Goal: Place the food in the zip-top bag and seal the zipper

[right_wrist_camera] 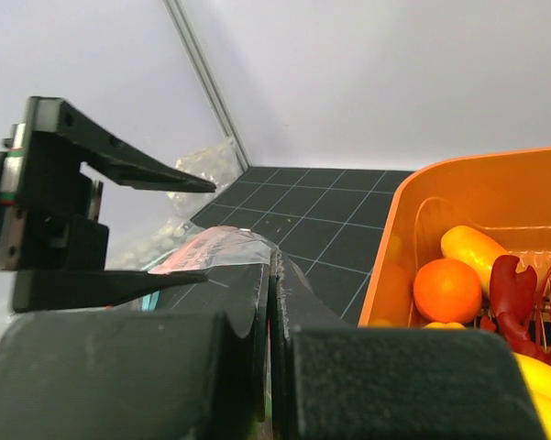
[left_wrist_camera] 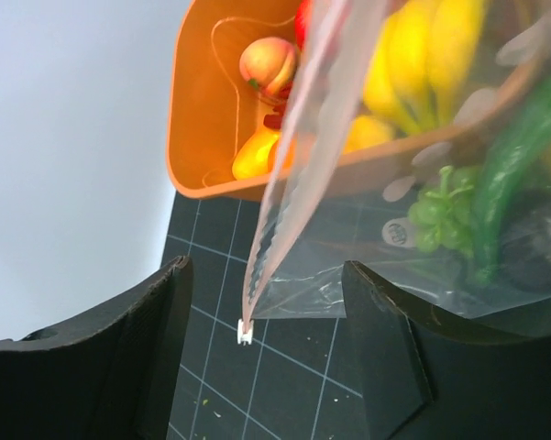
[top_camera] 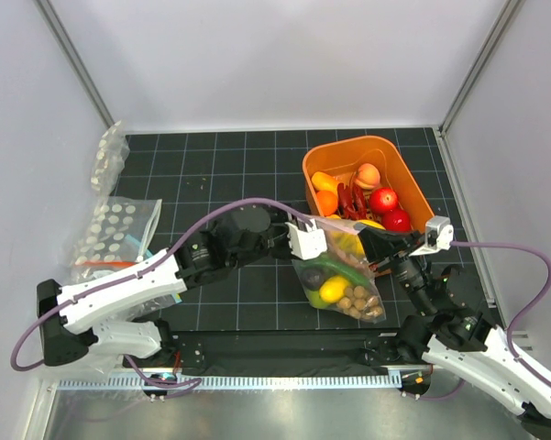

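The clear zip top bag [top_camera: 344, 280] hangs at front centre, with a lemon, brown round pieces and green produce inside. In the left wrist view, its zipper edge [left_wrist_camera: 298, 197] runs down to a small white slider [left_wrist_camera: 245, 332] at the corner. My left gripper is open, the slider corner lying in the gap between its fingers, with space on both sides. Clear film [right_wrist_camera: 225, 249] stretches to the fingertips of my right gripper, which is shut on the bag's upper edge. From above, both sets of fingertips are largely hidden.
An orange bin [top_camera: 399, 156] stands right behind the bag, holding a peach [top_camera: 368, 176], red tomatoes [top_camera: 383, 200], an orange and a red lobster. Other clear bags [top_camera: 119, 234] lie at the left. The dark tiled floor [top_camera: 229, 165] at back centre is bare.
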